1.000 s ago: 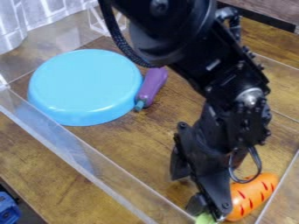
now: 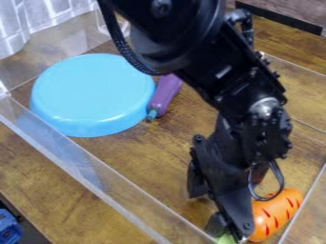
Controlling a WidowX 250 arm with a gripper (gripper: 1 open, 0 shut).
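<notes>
My black gripper [image 2: 219,191] reaches down to the lower right of the clear-walled bin, right at a toy carrot [image 2: 275,213] with orange body and green top. The fingertips are low beside the carrot's green end, partly hiding it; whether they grip it cannot be seen clearly.
A light blue round plastic object [image 2: 90,95] lies at the left, with a purple toy eggplant [image 2: 165,94] beside it. The clear bin wall runs along the lower left. Bare wooden floor lies in the middle, and a blue object [image 2: 7,229] is outside at lower left.
</notes>
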